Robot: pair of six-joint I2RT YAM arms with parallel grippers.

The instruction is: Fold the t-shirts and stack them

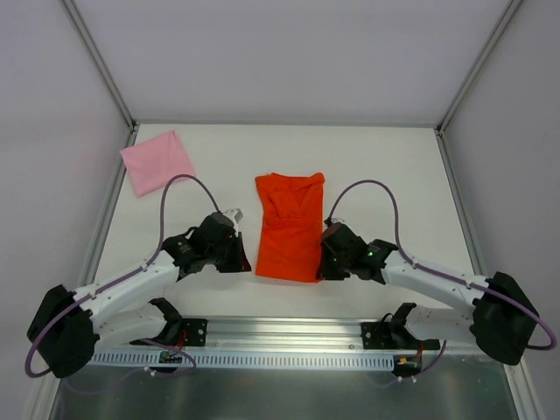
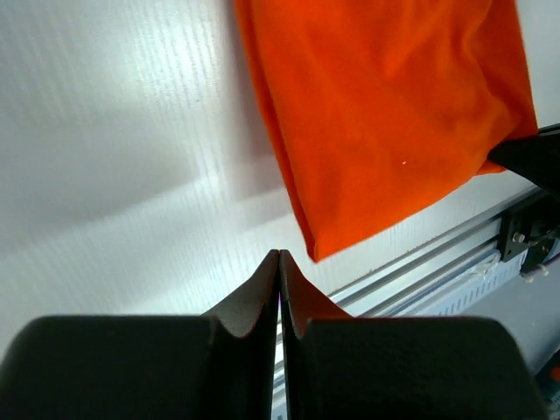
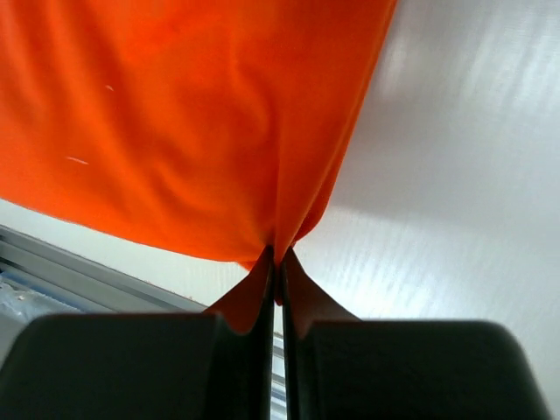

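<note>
An orange-red t shirt, folded into a narrow strip, lies lengthwise in the middle of the table. At its front right corner my right gripper is shut on the cloth, and a pinch of orange fabric runs between its fingertips. My left gripper is shut with nothing showing between its fingers. Just to the right of its tips is the shirt's front left corner, close by but apart from them. A pink t shirt, folded to a neat square, rests at the back left.
White table lies bare on the right. Along the front edge runs a metal rail, a short way from the shirt's front hem.
</note>
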